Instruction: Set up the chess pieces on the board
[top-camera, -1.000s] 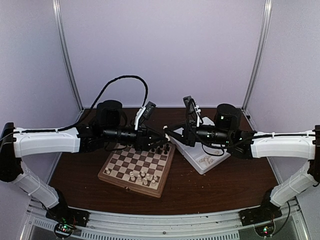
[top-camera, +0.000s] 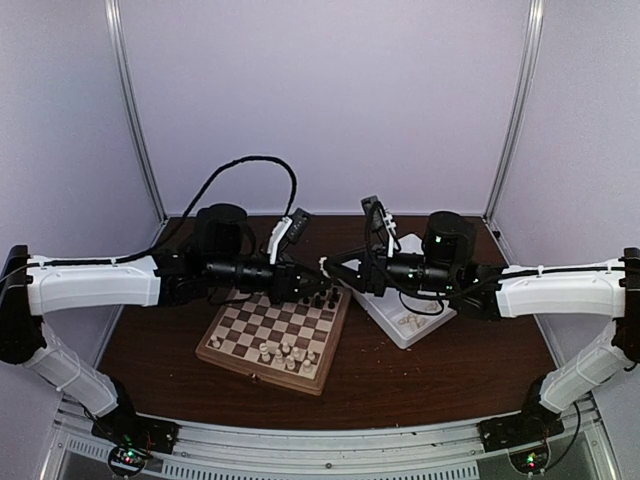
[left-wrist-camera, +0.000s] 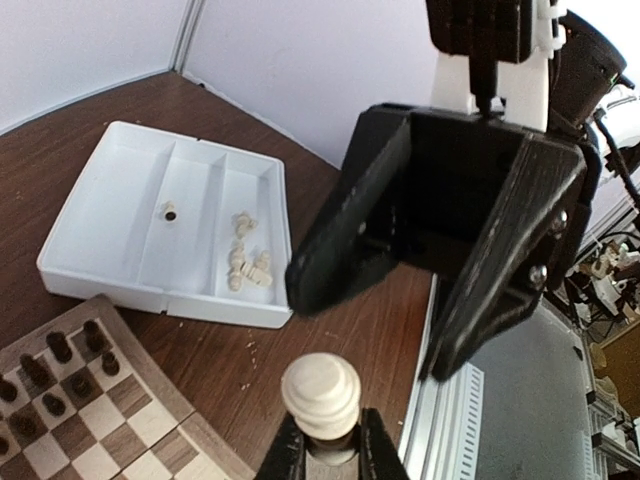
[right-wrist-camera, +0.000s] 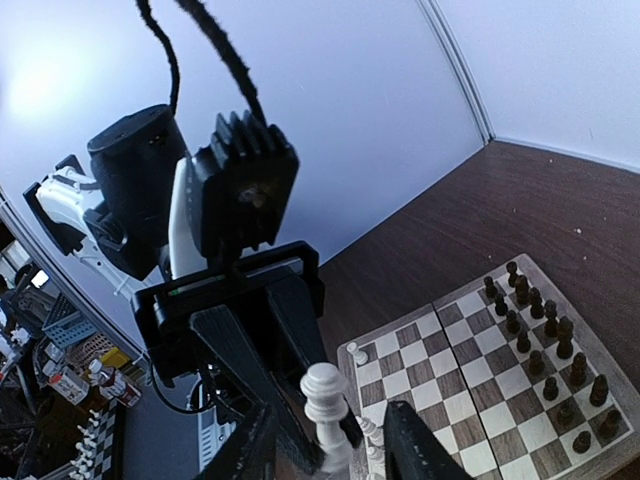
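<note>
A white chess piece (right-wrist-camera: 325, 400) is held up above the board, between my two grippers. My left gripper (top-camera: 312, 282) is shut on it, seen from the side in the right wrist view. My right gripper (top-camera: 334, 268) is open around the piece's near side; in the left wrist view its fingers (left-wrist-camera: 340, 245) stand apart above the piece. The chessboard (top-camera: 250, 330) has dark pieces (right-wrist-camera: 535, 363) along its far right and several white pieces (top-camera: 285, 352) near its front edge.
A white divided tray (left-wrist-camera: 110, 230) with a few loose white pieces lies to the right of the board. Bare table shows in front and around the edges.
Both grippers and the held piece have shifted slightly leftward. The board and tray look unchanged.
</note>
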